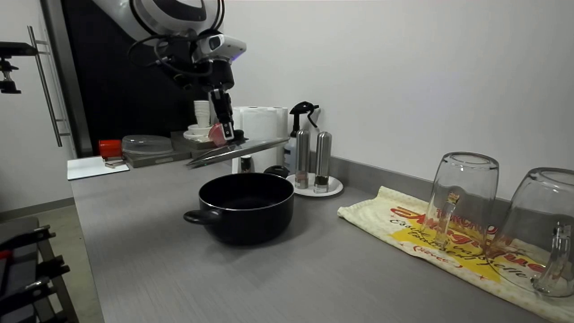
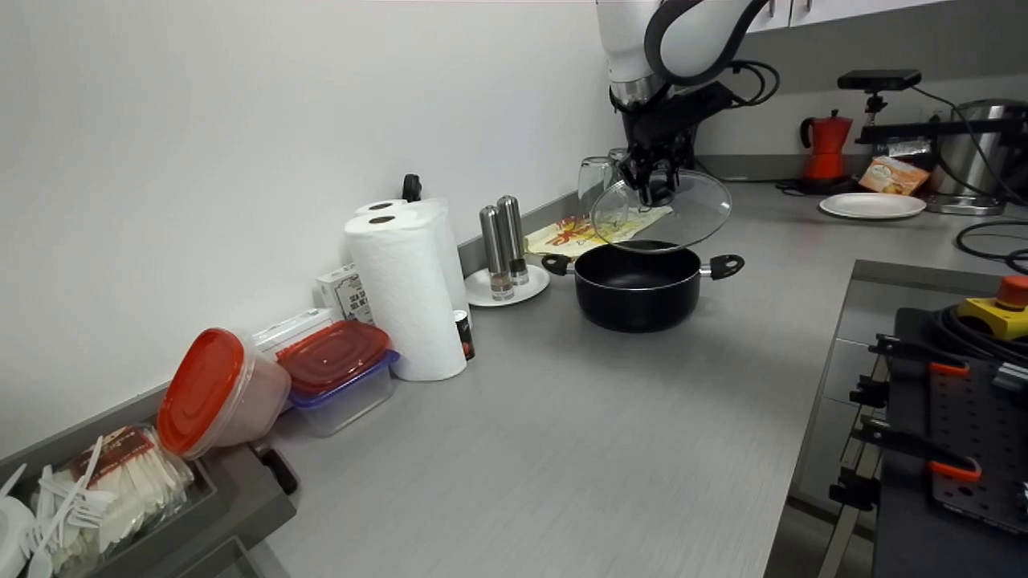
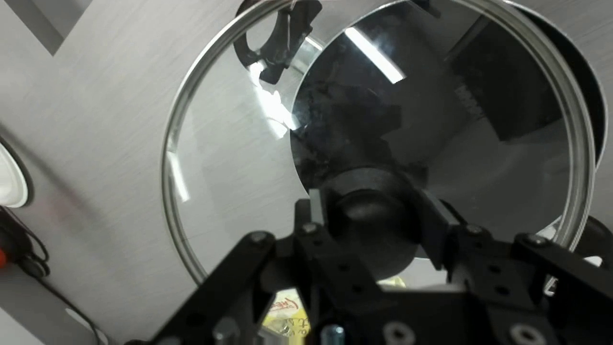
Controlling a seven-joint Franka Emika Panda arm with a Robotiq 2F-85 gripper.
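A glass lid (image 1: pixel 239 151) with a metal rim hangs tilted above the black pot (image 1: pixel 247 215). My gripper (image 1: pixel 230 135) is shut on the lid's dark round knob (image 3: pixel 373 227), which shows between the fingers in the wrist view. The pot stands open on the counter, one handle (image 1: pixel 203 216) toward the front left. In exterior view 2 the lid (image 2: pixel 699 217) is clear of the pot (image 2: pixel 638 303). Through the glass, the wrist view shows the pot's dark inside, off to the right of the lid's middle.
Two steel mills (image 1: pixel 323 161) stand on a white plate (image 1: pixel 334 187) beside the pot. Paper towel rolls (image 2: pixel 405 299) are by the wall. Upturned glass mugs (image 1: pixel 463 194) rest on a printed cloth (image 1: pixel 387 215). The counter in front of the pot is clear.
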